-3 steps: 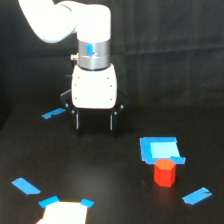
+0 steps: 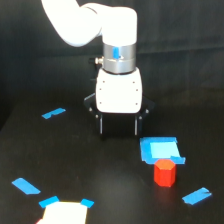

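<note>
My gripper hangs from the white arm above the black table, pointing down. Its two dark fingers stand apart, so it is open, and nothing shows between them. To the right and nearer the camera is a red block, roughly six-sided in outline. It appears just in front of a white square edged with blue tape. The gripper is clear of both.
A second pale square with blue tape at its corners is cut off by the bottom edge at left. Blue tape strips mark the left and right. The middle of the table looks bare.
The arm and gripper have moved right and slightly lower in the view, closer to the red block. The block and taped squares have stayed put. The fingers remain apart.
</note>
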